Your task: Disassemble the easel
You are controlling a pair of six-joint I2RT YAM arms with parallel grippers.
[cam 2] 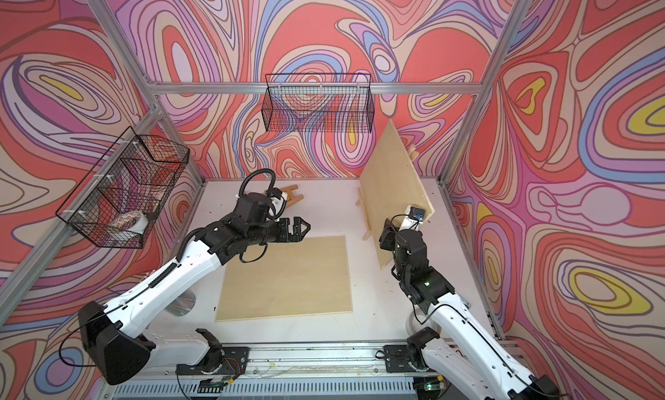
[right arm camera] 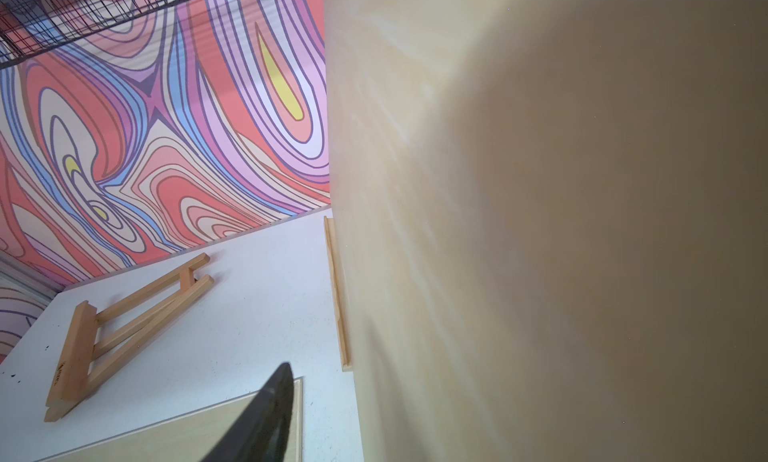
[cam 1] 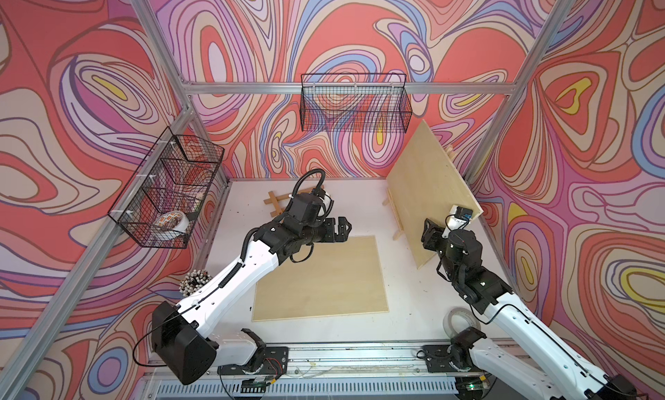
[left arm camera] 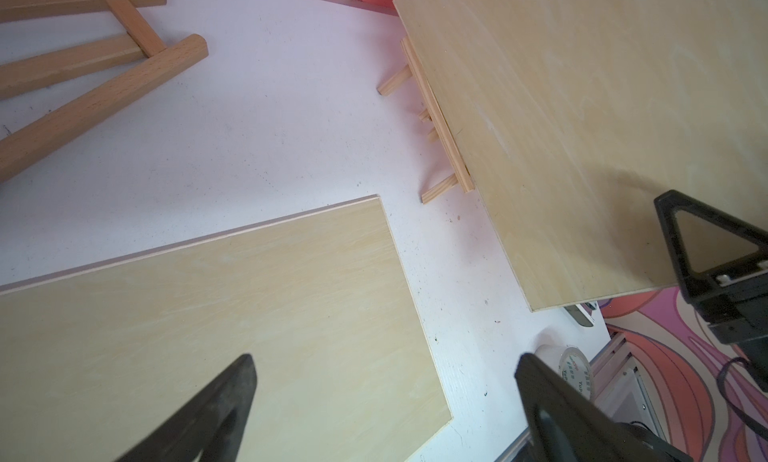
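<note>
A large pale wooden board (cam 1: 424,185) stands tilted at the right, with light wooden bars (left arm camera: 438,114) showing along its lower far edge. My right gripper (cam 1: 433,235) is at the board's near part. One dark finger (left arm camera: 676,230) shows in front of the board's face; the other is hidden, so its grip is unclear. In the right wrist view the board fills the right side, and one finger (right arm camera: 268,422) shows at lower left. A folded wooden frame (right arm camera: 132,334) lies flat at the back left. My left gripper (cam 1: 337,229) hangs open and empty above the table.
A second flat board (cam 1: 318,282) lies on the white table below my left gripper. A white roll (left arm camera: 565,366) sits near the front right. Wire baskets (cam 1: 355,109) hang at the back and left. Bare table lies between the frame and the standing board.
</note>
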